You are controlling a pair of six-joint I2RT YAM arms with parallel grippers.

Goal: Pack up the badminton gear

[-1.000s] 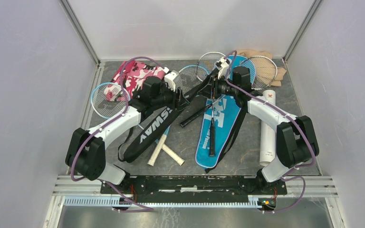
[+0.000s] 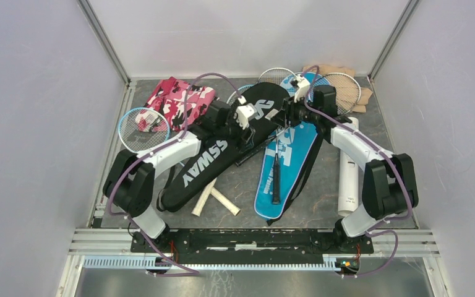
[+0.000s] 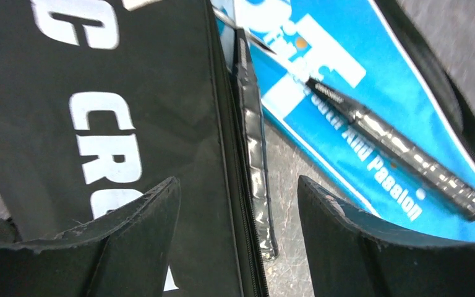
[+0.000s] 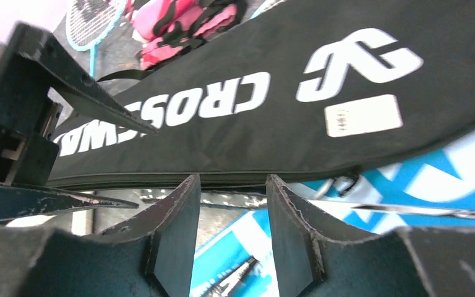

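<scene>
The black CROSSWAY racket bag (image 2: 205, 162) lies flat and diagonal across the middle, its lettering facing up. My left gripper hangs over its lower edge, open and empty; a black racket handle (image 3: 256, 185) lies along that edge below the fingers. My right gripper is over the bag's other stretch, fingers apart with nothing visible between them. The blue bag (image 2: 287, 179) lies to the right with a racket handle (image 2: 276, 179) on it. Two pale handles (image 2: 222, 201) stick out below the black bag.
Pink camouflage bag (image 2: 176, 99) and a racket (image 2: 142, 130) at back left; more rackets (image 2: 340, 86) and tan cloth (image 2: 365, 99) at back right; white tube (image 2: 348, 185) along the right side. Grey floor is bare at front and between the bags.
The black bag has spread out wide from a narrower, folded look, covering racket heads. My left gripper has moved right and down; the right has moved slightly right.
</scene>
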